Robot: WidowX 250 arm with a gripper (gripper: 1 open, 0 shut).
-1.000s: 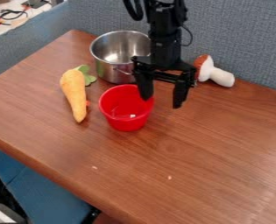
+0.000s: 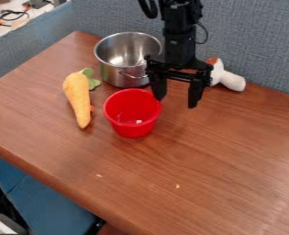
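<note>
My black gripper [image 2: 176, 92] hangs open above the wooden table [image 2: 220, 165], just behind and right of a red cup [image 2: 132, 116], with nothing visible between its fingers. A steel pot [image 2: 119, 55] stands at the back, left of the gripper. An orange carrot plush [image 2: 78, 95] with green leaves lies to the left of the cup. Behind the gripper on the right lies a white object with an orange top [image 2: 230, 79], partly hidden.
A grey padded wall [image 2: 257, 46] runs along the table's back. The front of the table is clear apart from small specks. Cables lie beyond the far left corner.
My gripper has moved slightly to the right and up, away from the red cup. The objects on the table look unmoved.
</note>
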